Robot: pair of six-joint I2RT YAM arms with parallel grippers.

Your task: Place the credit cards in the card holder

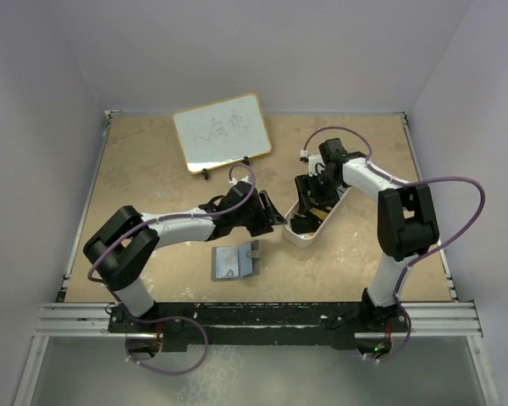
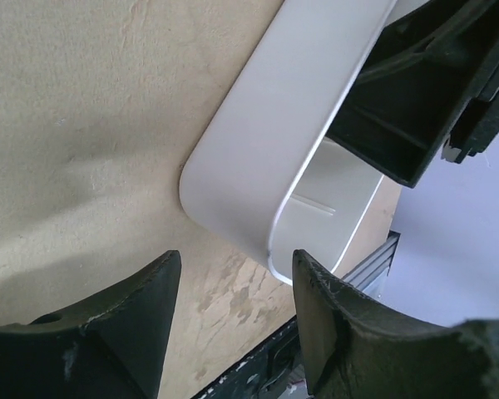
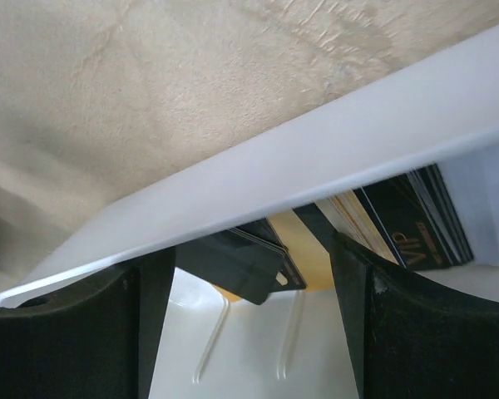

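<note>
A white tray (image 1: pixel 300 239) on the table's right half holds black and gold cards (image 3: pixel 407 224), some marked VIP. My right gripper is over the tray, open, with cards visible between and beyond its fingers. My left gripper stands open beside the tray's near-left end, its fingers near the white wall. A blue-grey card holder (image 1: pixel 245 260) lies open on the table below the left arm.
A whiteboard (image 1: pixel 223 131) with a gold frame lies at the back centre, small black clips along its lower edge. The table's left part and the area around the holder are clear.
</note>
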